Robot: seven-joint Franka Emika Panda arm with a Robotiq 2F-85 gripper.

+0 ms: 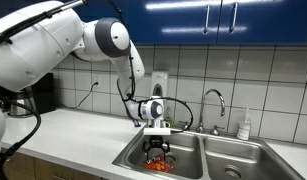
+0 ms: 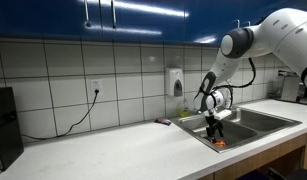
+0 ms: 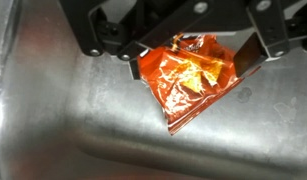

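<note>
A shiny orange-red packet lies on the floor of the left sink basin; exterior view 1 shows the packet near the basin's front. Directly over it is my gripper, pointing down. In the wrist view the gripper is open, its fingers spread on either side of the packet. Whether the fingertips touch it, I cannot tell. The gripper's body covers the packet's upper part there. From the other side, exterior view 2 shows the packet just below the gripper.
Basin walls surround the gripper closely. The right basin looks empty. Behind the sink stand a curved faucet and a soap bottle. A white counter with free room stretches left; blue cupboards hang above.
</note>
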